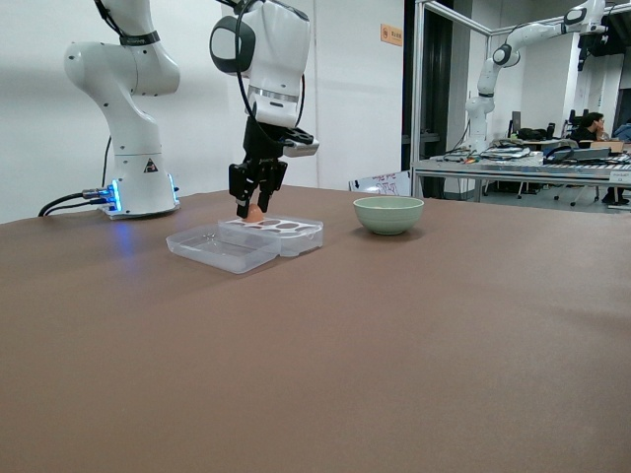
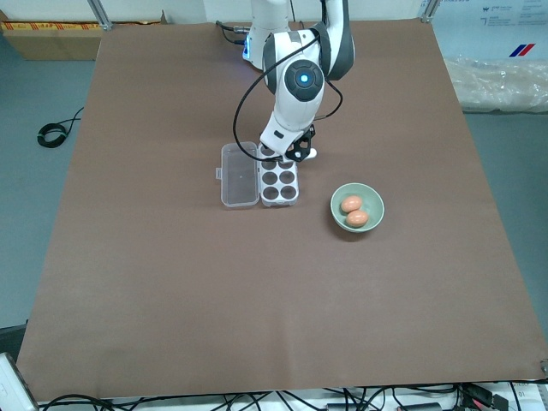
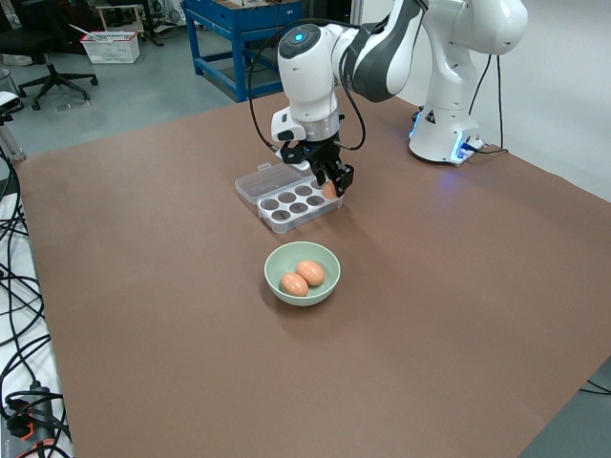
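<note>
A clear egg box with a white tray of round holes point(image 2: 279, 188) sits open, its lid point(image 2: 240, 180) beside it. The black gripper point(image 1: 254, 197) is low over the tray, an egg point(image 1: 254, 216) at its fingertips, in or just above a hole; whether the fingers press on it I cannot tell. In the right view that egg point(image 3: 328, 190) shows under the fingers. A pale green bowl point(image 2: 338, 217) holds two eggs point(image 3: 308, 272) point(image 3: 294, 284), to the right of the box in the left view.
The brown table point(image 2: 257, 300) is clear in front of the box and bowl. The arm's base point(image 3: 441, 134) and its cables stand behind the box. Cables run along the table's outer edge.
</note>
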